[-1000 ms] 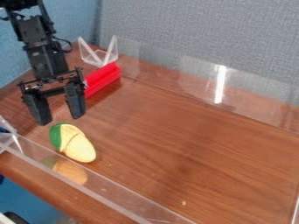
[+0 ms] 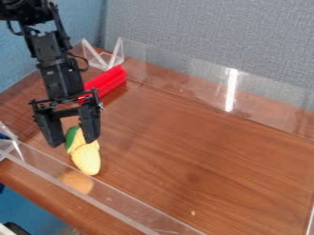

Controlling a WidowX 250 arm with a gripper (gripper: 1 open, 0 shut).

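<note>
A yellow corn-like toy with a green husk (image 2: 84, 156) lies on the wooden floor at the left front. My black gripper (image 2: 70, 133) is open, its fingers lowered over the toy's green upper end and partly hiding it. Whether the fingers touch the toy cannot be told.
A red object (image 2: 106, 84) lies at the back left beside a clear plastic piece (image 2: 108, 55). Clear walls edge the wooden floor (image 2: 196, 138), whose middle and right are free. A small blue item sits at the left edge.
My gripper has moved down and slightly right onto the green end of the toy, covering more of it.
</note>
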